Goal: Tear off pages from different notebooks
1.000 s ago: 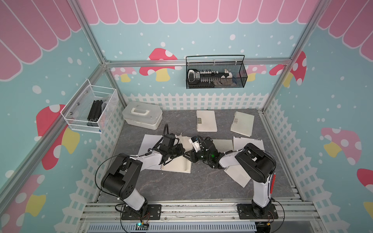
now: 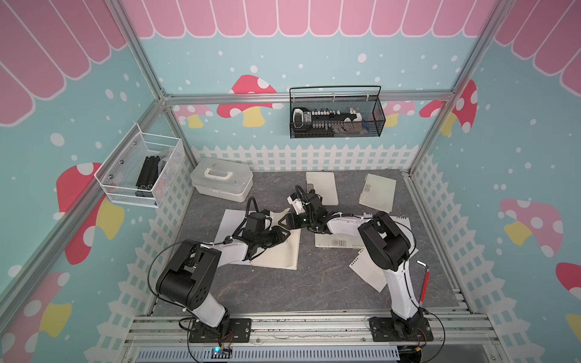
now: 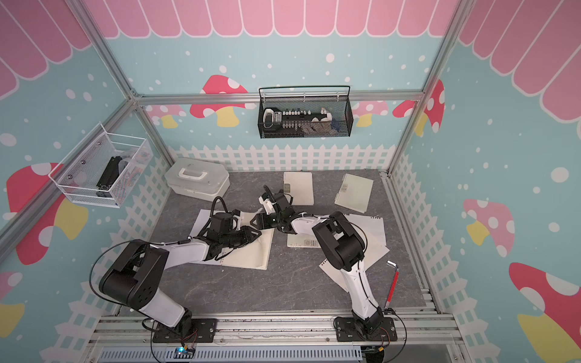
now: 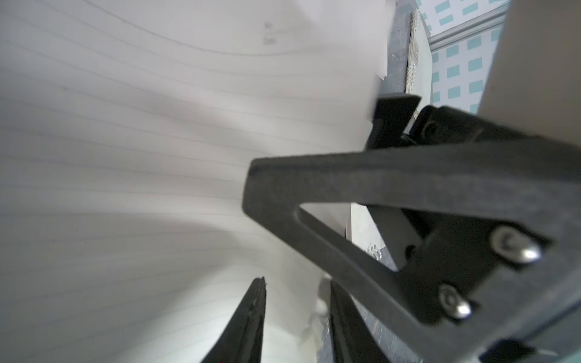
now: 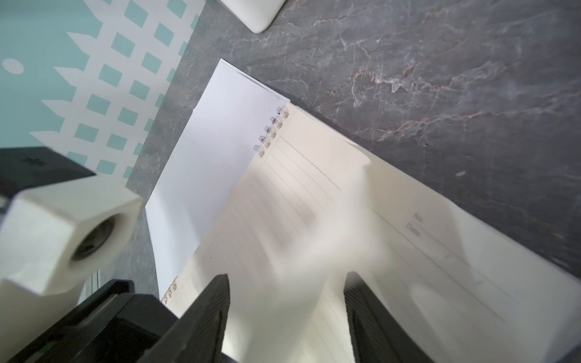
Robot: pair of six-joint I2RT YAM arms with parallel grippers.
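Observation:
An open spiral notebook (image 5: pixel 290 181) with cream lined pages lies at the left of the table, its white cover folded out to the left (image 5: pixel 205 145). One of its pages (image 4: pixel 151 181) is lifted and curved, filling much of the left wrist view and blurred in the right one. At that page's edge, my left gripper stands part open; whether the fingers touch the paper cannot be told. My right gripper is open over the notebook's far part, with the blurred page showing between its fingers. In the top left view both grippers are close together.
Behind lie a second notebook (image 2: pixel 326 190) and a third (image 2: pixel 379 192), with a white lidded box (image 2: pixel 222 179) at back left. Loose torn sheets (image 2: pixel 370 272) and a red-handled tool (image 2: pixel 424 287) lie at the right. The front middle of the table is bare.
My right gripper has moved back and left, over the notebook. The left arm has shifted only slightly, while the lifted page has changed its curve.

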